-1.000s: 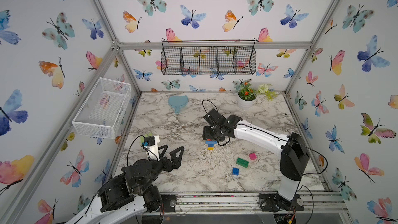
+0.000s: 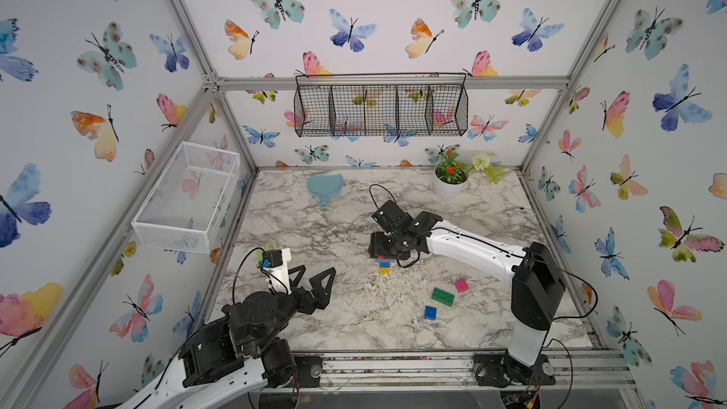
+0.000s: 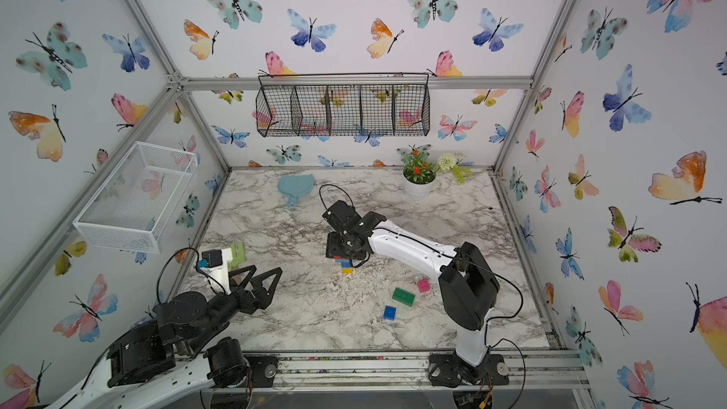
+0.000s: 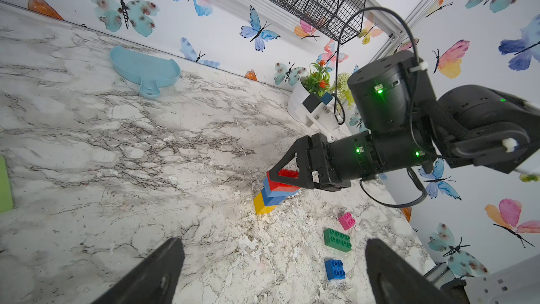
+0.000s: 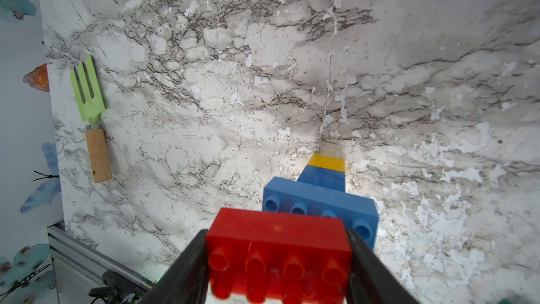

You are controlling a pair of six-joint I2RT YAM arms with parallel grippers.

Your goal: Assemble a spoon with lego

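Note:
A red brick sits between the fingers of my right gripper, which is shut on it. In the right wrist view, a light blue brick is right behind the red one, and past it come a darker blue brick and a yellow brick. The left wrist view shows these as one stack, yellow at the bottom, red on top; whether the red brick is seated cannot be told. My left gripper stands open and empty at the left front, away from the stack.
Right of the stack lie a green brick, a blue brick and a pink brick. A blue dustpan and a flower pot stand at the back. A green fork lies left. The table's left middle is clear.
The right gripper has shifted very slightly down and left with the red brick. The left arm and the loose bricks look unchanged.

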